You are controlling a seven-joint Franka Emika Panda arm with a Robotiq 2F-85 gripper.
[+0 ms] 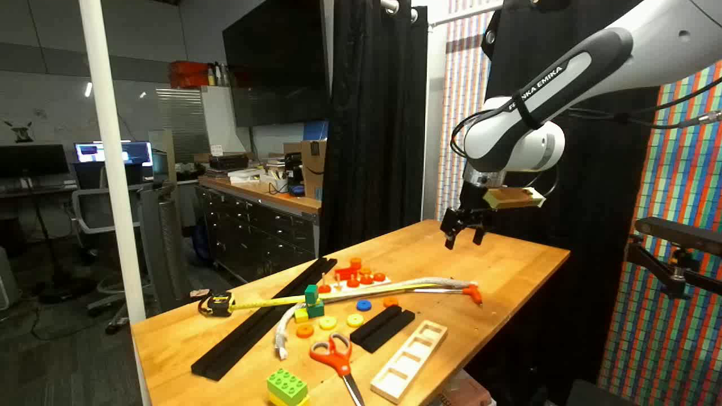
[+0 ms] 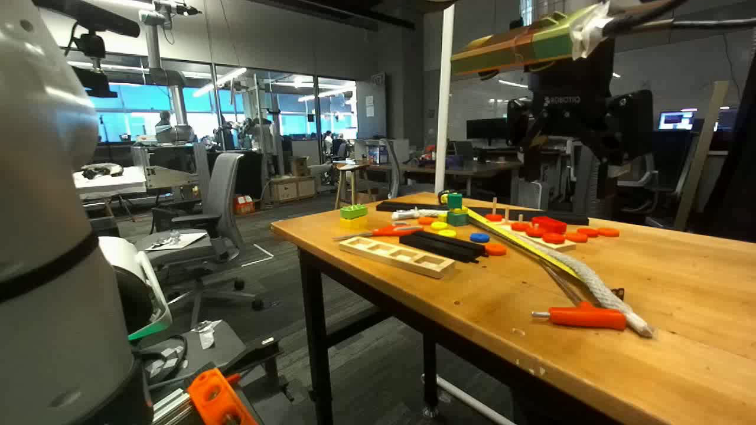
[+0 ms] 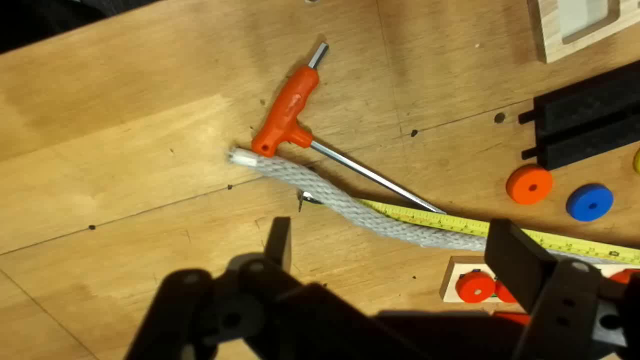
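Observation:
My gripper is open and hangs well above the table, with no object held between its fingers. Below it in the wrist view runs a grey braided rope (image 3: 354, 210), its white-taped end by the handle of an orange T-handle hex key (image 3: 286, 114). A yellow tape measure blade (image 3: 468, 225) stretches alongside the rope, partly under it; its black case (image 1: 218, 304) lies at the far end of the table. In exterior view 1 the gripper (image 1: 463, 241) stands over the bare end of the table, beyond the hex key (image 1: 473, 293).
A wooden tray with square slots (image 1: 409, 361), black track pieces (image 1: 382, 328), orange-handled scissors (image 1: 333, 356), green and yellow blocks (image 1: 287, 388) and several coloured discs crowd the table. Red pieces sit on a pegged board (image 2: 560, 245). Bare wood (image 1: 406, 254) lies near the arm.

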